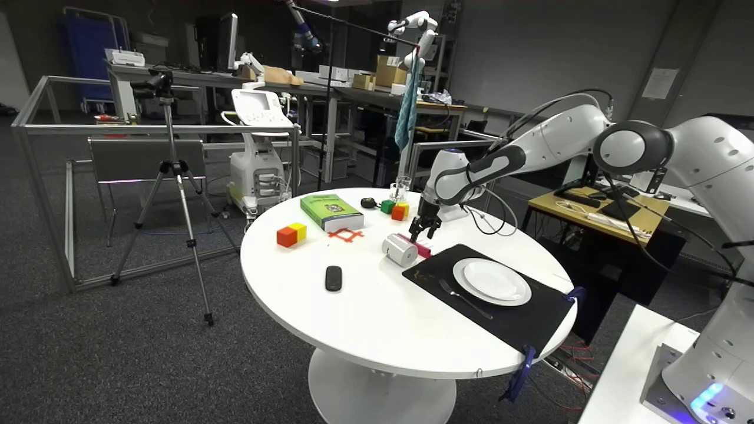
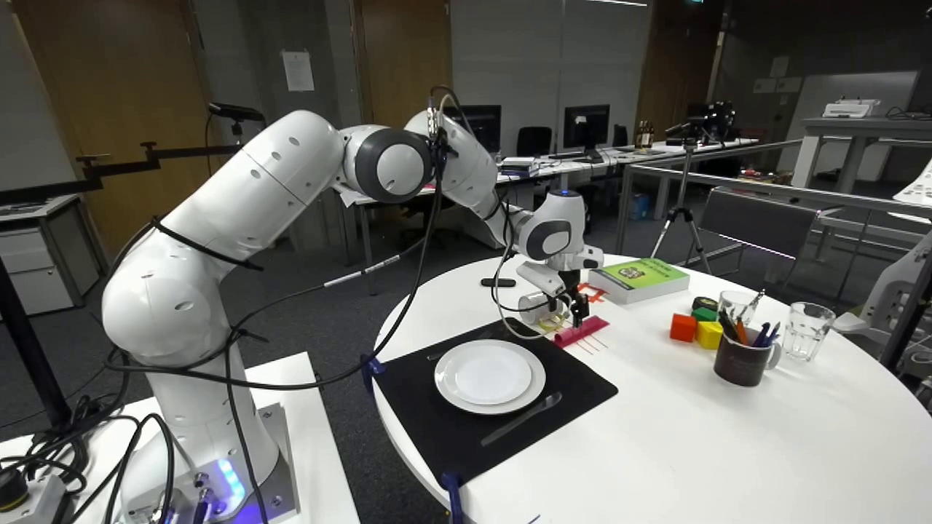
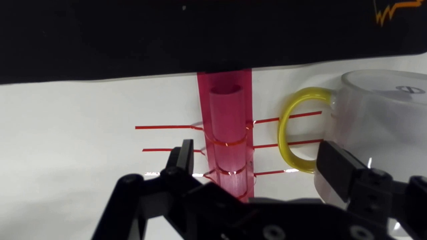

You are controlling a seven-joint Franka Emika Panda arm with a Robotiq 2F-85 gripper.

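Note:
A pink tube on a pink strip point(image 3: 228, 120) lies on the white table, several red lines running out from its sides. In the wrist view my gripper is open, one finger left of the pink piece and the other on its right, over the mug's side. Nothing is held. The white mug point(image 3: 372, 132) with a yellow handle point(image 3: 283, 136) lies tipped over beside the pink strip. From outside, the gripper point(image 1: 425, 232) hangs low over the pink piece point(image 2: 581, 331); whether the right finger touches the mug cannot be told.
A black mat point(image 1: 495, 304) with white plates point(image 2: 489, 375) and cutlery borders the pink strip. Elsewhere are a green book point(image 1: 332, 212), coloured cubes point(image 2: 694, 329), a dark mug of pens point(image 2: 740, 356), glasses point(image 2: 807, 330) and a black mouse point(image 1: 333, 278). The table's front left is clear.

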